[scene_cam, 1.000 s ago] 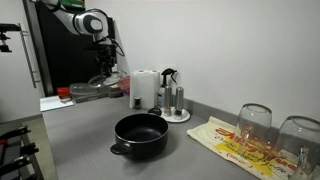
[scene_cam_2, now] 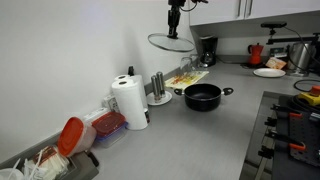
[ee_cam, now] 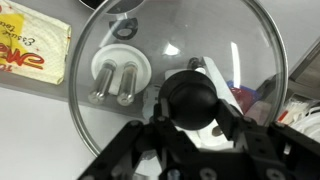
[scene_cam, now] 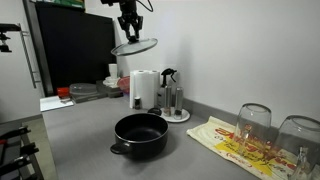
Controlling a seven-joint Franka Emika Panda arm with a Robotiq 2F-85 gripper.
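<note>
A clear glass lid (scene_cam: 134, 47) with a black knob hangs in the air, high above the counter. My gripper (scene_cam: 131, 37) is shut on the knob from above. Seen from the wrist, the round black knob (ee_cam: 190, 98) sits between the fingers, and the glass spreads out around it. A black two-handled pot (scene_cam: 141, 135) stands uncovered on the grey counter, lower than the lid and apart from it. In the second exterior view the lid (scene_cam_2: 171, 43) is up and to the left of the pot (scene_cam_2: 203, 96).
Paper towel rolls (scene_cam: 145, 89) and a round white tray (scene_cam: 174, 115) with shakers stand by the wall. Upturned glass jars (scene_cam: 252, 128) rest on a yellow printed cloth (scene_cam: 228, 139). The counter (scene_cam_2: 187, 140) in front of the pot is clear.
The gripper has risen and moved right in exterior view 1, carrying the lid up from low over the far left of the counter. The pot has stayed put.
</note>
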